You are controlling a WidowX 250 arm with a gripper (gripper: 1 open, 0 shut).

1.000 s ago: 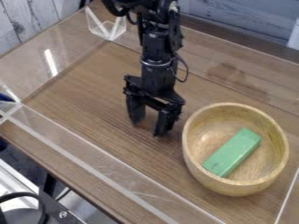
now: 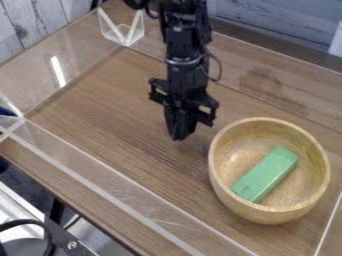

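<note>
The black robot arm reaches down from the top centre, its gripper (image 2: 179,124) hanging just above the bare wooden tabletop (image 2: 114,150), left of a round wooden bowl (image 2: 302,165). The gripper looks shut, with nothing visible between its fingers, though it is dark and small. In the bowl lies a green block (image 2: 265,174).
A white wire-like object (image 2: 123,28) stands at the back left. Black cables (image 2: 40,225) lie at the lower left beyond the table's edge. The table left of and in front of the gripper is clear.
The gripper has risen slightly and now looks narrower than before. The bowl and the green block have not moved.
</note>
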